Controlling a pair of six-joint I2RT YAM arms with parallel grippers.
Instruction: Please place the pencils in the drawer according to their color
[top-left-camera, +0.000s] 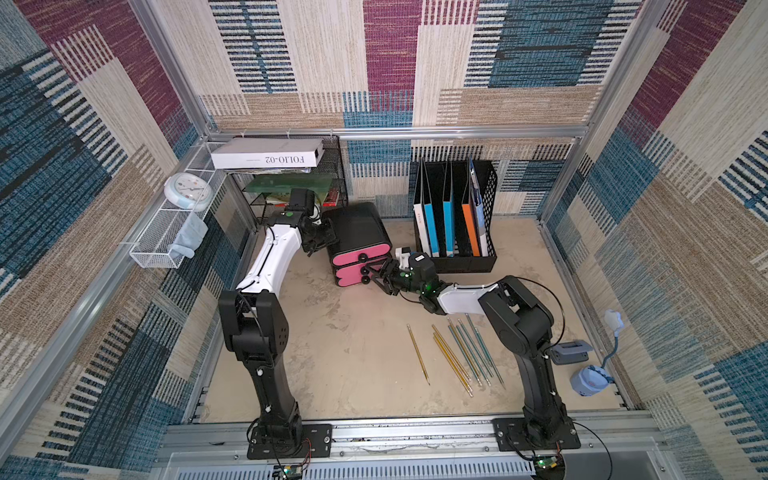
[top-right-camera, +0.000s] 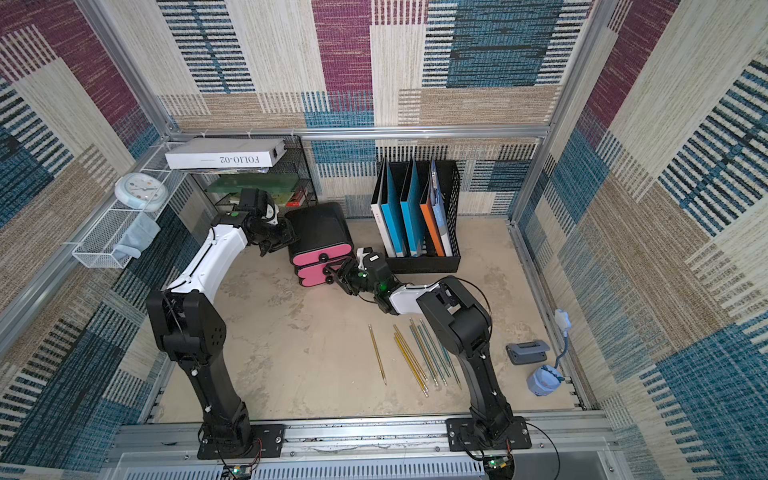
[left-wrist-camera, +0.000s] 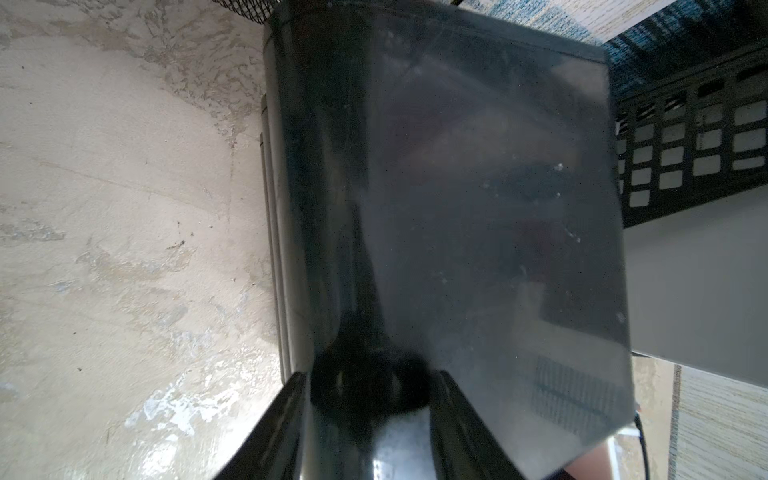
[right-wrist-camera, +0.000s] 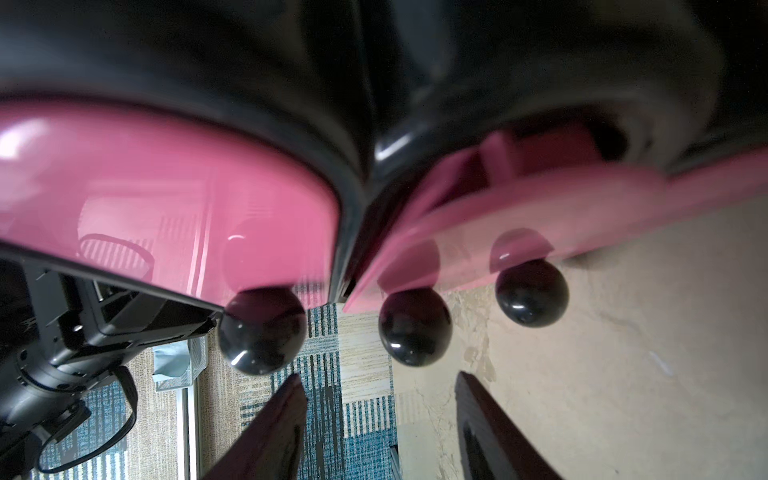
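The black cabinet (top-left-camera: 357, 226) with pink drawer fronts and round black knobs stands near the back. In the right wrist view, one pink drawer (right-wrist-camera: 512, 212) sits slightly out of the cabinet, while the pink drawer (right-wrist-camera: 160, 192) beside it looks closed. My right gripper is part open, its fingertips just short of a black knob (right-wrist-camera: 414, 326), holding nothing. Beside the cabinet's left side is my left gripper, open, with nothing visibly held. Several pencils lie on the table: yellow pencils (top-left-camera: 451, 360) and teal pencils (top-left-camera: 483, 352), plus a lone yellow pencil (top-left-camera: 418, 354) to their left.
A black file holder (top-left-camera: 464, 262) with folders stands right of the cabinet. Behind the left arm is a mesh shelf (top-left-camera: 332, 168) bearing a folio box (top-left-camera: 264, 153). A stapler (top-left-camera: 569, 351) and a blue lamp (top-left-camera: 590, 379) occupy the right edge. The front left table is clear.
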